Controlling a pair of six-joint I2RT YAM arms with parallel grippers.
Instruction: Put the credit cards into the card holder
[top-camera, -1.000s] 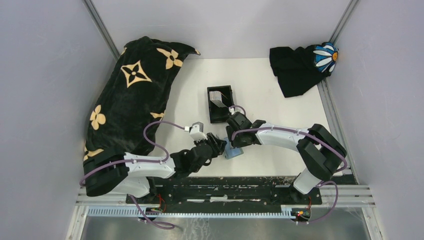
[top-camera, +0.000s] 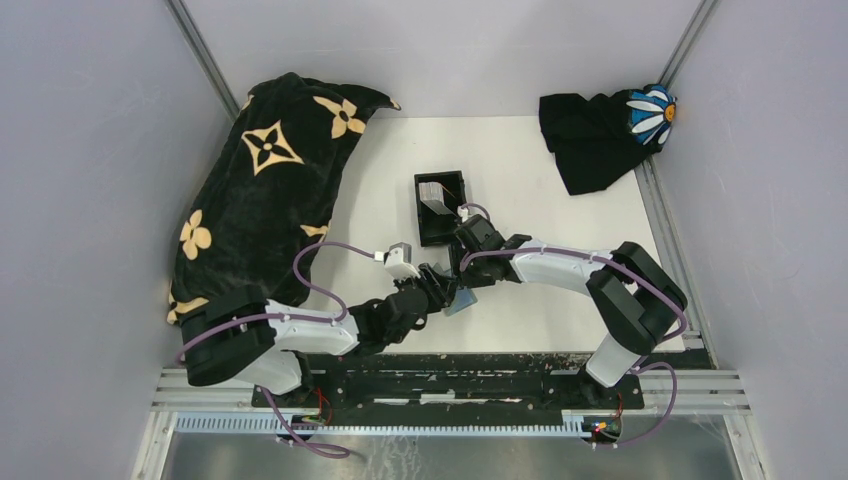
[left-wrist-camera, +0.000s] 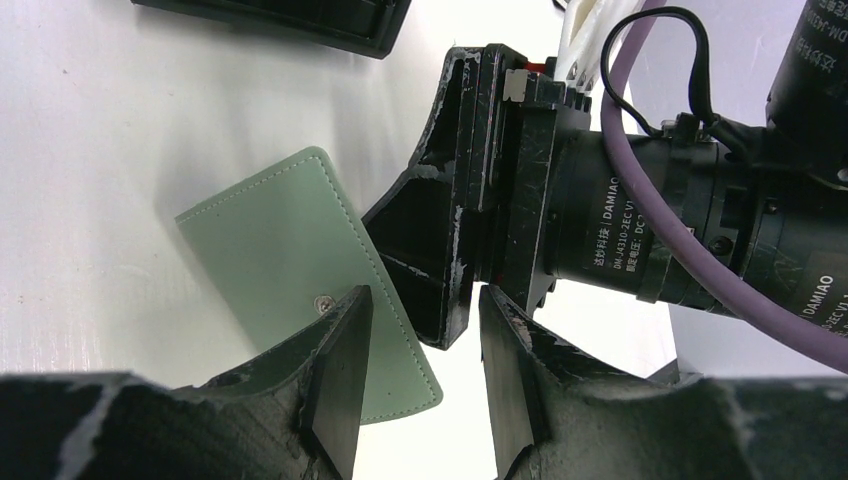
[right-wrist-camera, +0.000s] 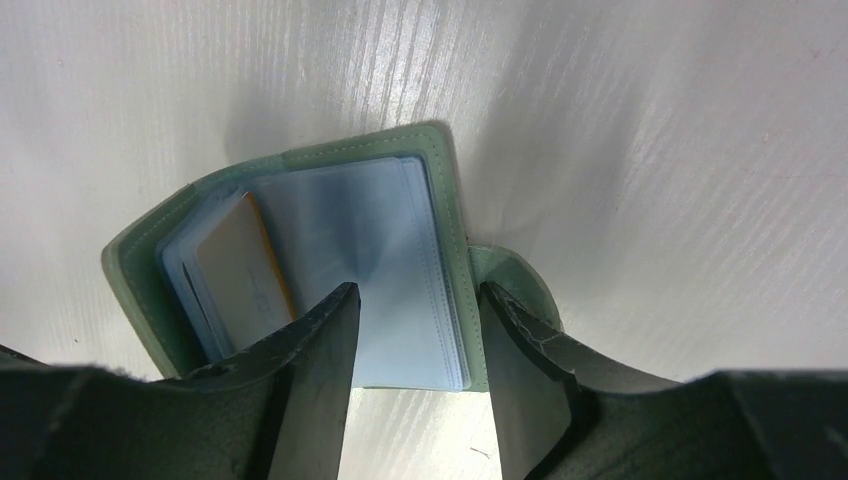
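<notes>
The green card holder (left-wrist-camera: 275, 240) stands partly opened on the white table between my two grippers, its snap showing in the left wrist view. In the right wrist view, the holder's clear bluish sleeves (right-wrist-camera: 365, 265) face up, and a pale card with an orange edge (right-wrist-camera: 240, 275) shows inside at the left. My right gripper has its fingers apart, one tip over the sleeves and the other by the green border; whether they touch is unclear. My left gripper is open, the holder's near edge by its left finger.
Behind the grippers, a black tray (top-camera: 430, 236) contains a stack of pale cards (top-camera: 431, 193). A patterned black cushion (top-camera: 270, 190) fills the left side. Black cloth (top-camera: 590, 145) lies at the back right. The table's right middle is clear.
My right gripper has shifted slightly back and left, and the card holder has moved a little left with it. My left gripper has edged right toward the holder.
</notes>
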